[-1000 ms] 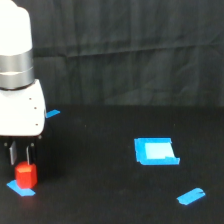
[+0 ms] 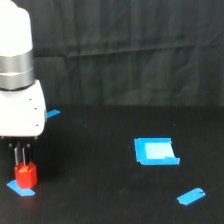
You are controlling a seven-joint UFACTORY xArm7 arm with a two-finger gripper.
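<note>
A small red block [image 2: 26, 177] stands on a blue tape mark [image 2: 17, 189] at the lower left of the camera view. My white gripper [image 2: 22, 162] points straight down over it, with its dark fingers reaching the block's top. The fingers stand close together. At this size I cannot tell whether they grip the block or only touch it.
To the right, a white square [image 2: 158, 151] framed in blue tape lies flat on the black table. A strip of blue tape [image 2: 191, 196] is at the lower right, and another piece of tape [image 2: 53, 113] shows behind the arm. The middle of the table is clear.
The gripper's fingers have drawn closer together at the red block. The arm and the block are in nearly the same place as before.
</note>
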